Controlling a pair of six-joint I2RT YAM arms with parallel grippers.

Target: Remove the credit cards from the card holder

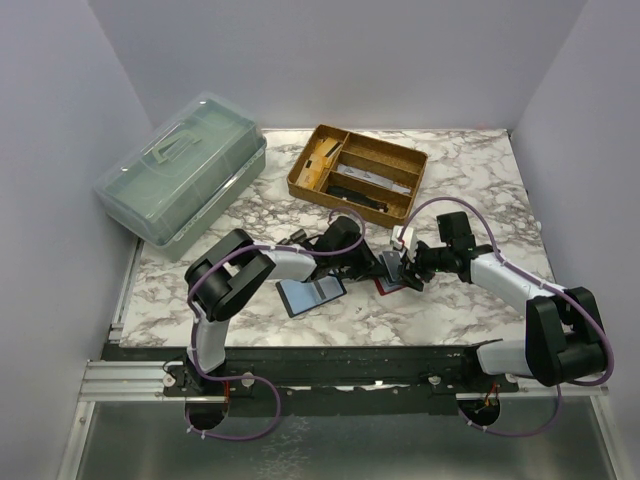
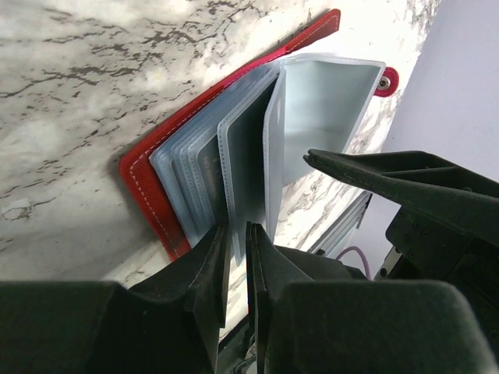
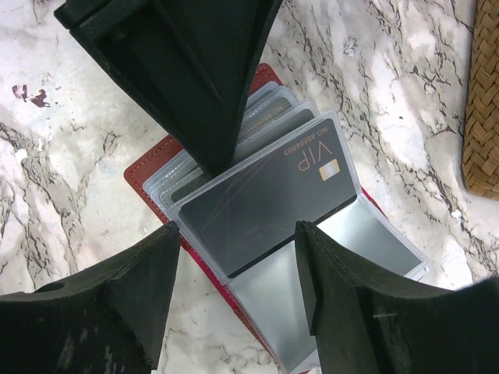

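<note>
The red card holder lies open on the marble with its clear sleeves fanned; a dark VIP card sits in one sleeve in the right wrist view. My left gripper has its fingertips close together at the edge of the upright sleeves; whether anything is between them is hidden. My right gripper straddles the lower left of the VIP card's sleeve and the empty white pocket below it, fingers apart. The tip of the other gripper reaches into the sleeves from above in that view.
A wicker tray with tools stands behind, a clear lidded case at the back left. A pale blue flat object lies under the left arm. The front right of the table is clear.
</note>
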